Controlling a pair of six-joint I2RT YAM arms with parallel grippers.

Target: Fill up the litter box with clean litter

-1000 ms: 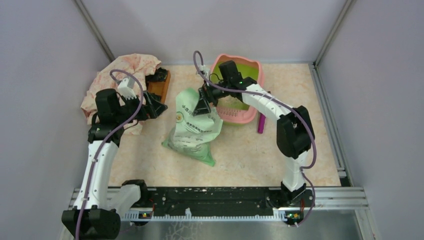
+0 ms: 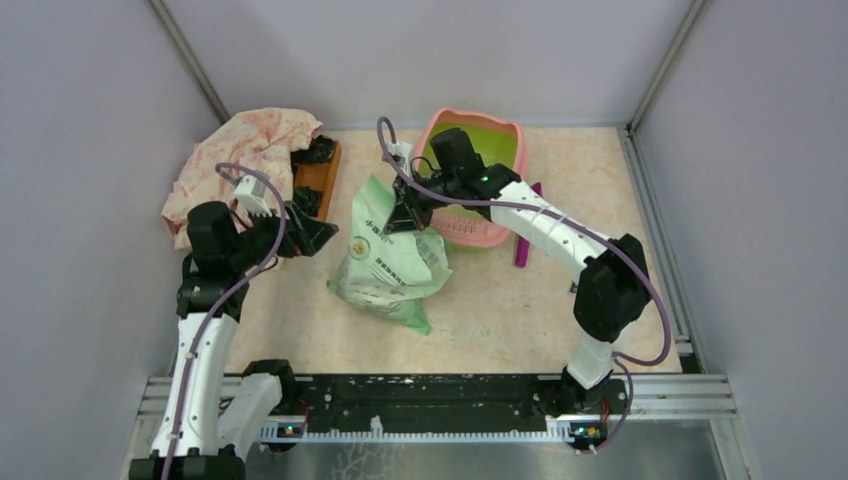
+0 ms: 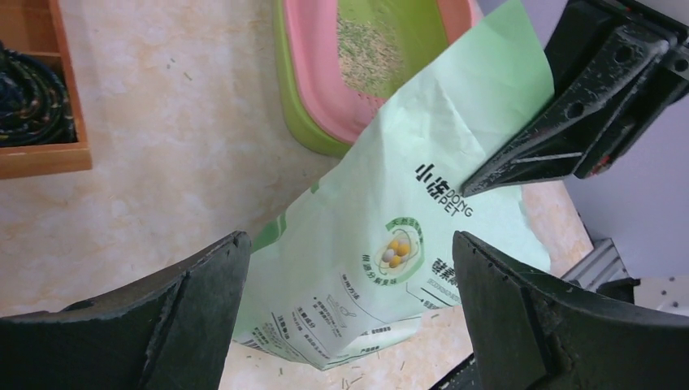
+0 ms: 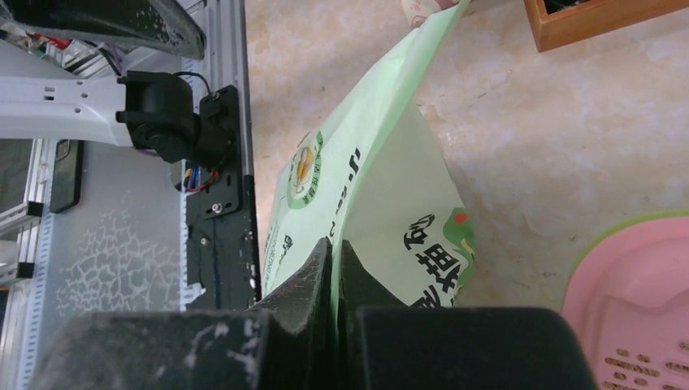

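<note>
A pale green litter bag (image 2: 385,270) stands in the middle of the table, its top edge pinched by my right gripper (image 2: 398,220), which is shut on it in the right wrist view. My left gripper (image 2: 320,228) is open left of the bag; in the left wrist view the bag (image 3: 366,276) shows between and beyond its spread fingers. The pink and green litter box (image 2: 470,150) stands behind the bag, with some litter visible inside it in the left wrist view.
A wooden tray (image 2: 318,180) with black items and a crumpled pink cloth (image 2: 240,150) lie at the back left. A magenta bar (image 2: 522,250) lies right of the box. The front right of the table is fairly clear.
My right gripper has come down and shut on the bag's edge, shifting slightly toward the front. My left gripper has moved a little toward the front.
</note>
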